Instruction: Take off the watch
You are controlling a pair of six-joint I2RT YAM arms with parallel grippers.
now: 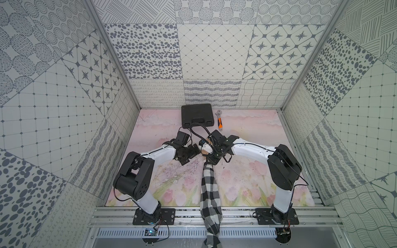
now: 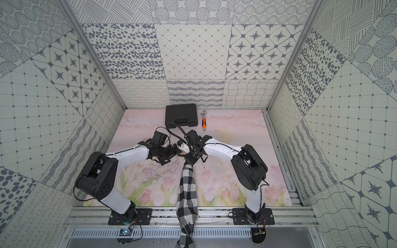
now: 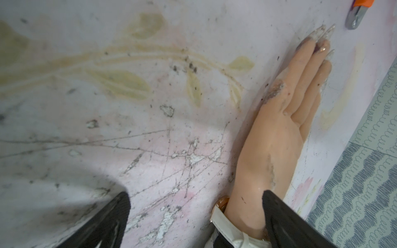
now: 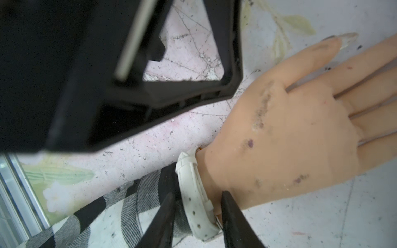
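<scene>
A fake hand (image 3: 268, 153) lies on the pink table, its arm in a checked sleeve (image 1: 210, 194). A white watch band circles the wrist at the cuff, also seen in the left wrist view. My right gripper is over the band, its fingers apart on either side of part of it at the bottom of the right wrist view; whether they touch it I cannot tell. My left gripper stands open to the left of the wrist, with the band and cuff beyond its fingers.
A black case (image 1: 196, 113) and an orange-handled wrench (image 1: 219, 122) lie at the back of the table. Both arms are close together at the centre; the table's sides are clear.
</scene>
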